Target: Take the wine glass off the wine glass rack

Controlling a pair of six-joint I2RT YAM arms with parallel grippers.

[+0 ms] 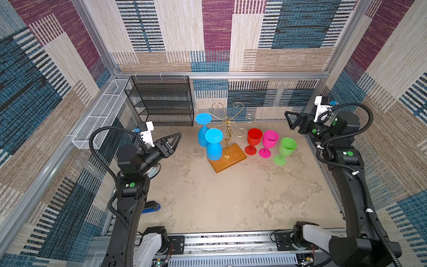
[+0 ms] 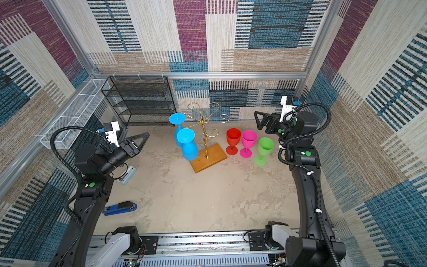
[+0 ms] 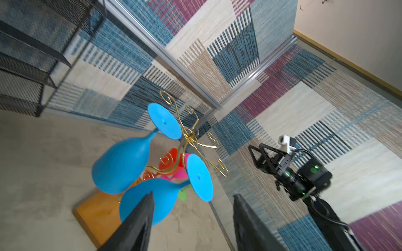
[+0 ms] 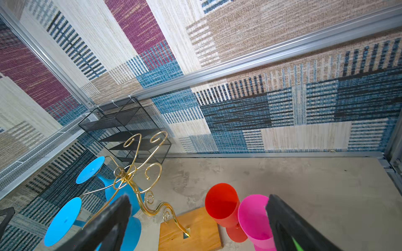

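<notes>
Two blue wine glasses, one at the back [image 1: 203, 133] and one in front [image 1: 214, 149], hang upside down on the gold rack [image 1: 227, 121] with its wooden base [image 1: 231, 160]. Red [image 1: 254, 135], pink [image 1: 270, 138] and green [image 1: 287, 146] glasses stand upright to the rack's right. My left gripper [image 1: 174, 143] is open and empty, left of the blue glasses and turned toward them, as the left wrist view also shows. My right gripper [image 1: 293, 120] is open and empty, raised above and behind the upright glasses.
A black wire shelf [image 1: 158, 102] stands at the back left, beside a white wire basket [image 1: 97, 115]. A blue object [image 2: 120, 209] lies near the front left. The front middle and right of the table are clear.
</notes>
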